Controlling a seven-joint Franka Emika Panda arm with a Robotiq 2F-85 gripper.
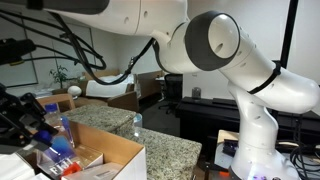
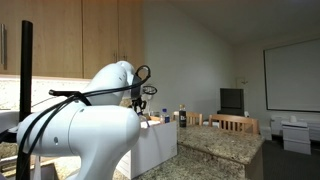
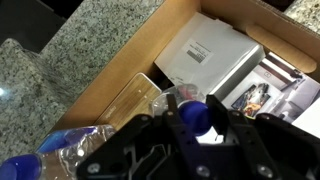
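In the wrist view, my gripper is shut on a clear bottle with a blue cap, the cap showing right between the fingers. Most of that bottle's body is hidden beneath the cap. The same held bottle is blurred at the left of exterior view 1, over the open cardboard box. Exterior view 2 shows my gripper low at the box's edge, beyond my arm.
Another clear bottle stands at the wrist view's lower left. White cartons lie inside the box. A separate bottle stands on the granite counter, which has clear space right of the box. Exterior view 2 shows a dark bottle beyond the box.
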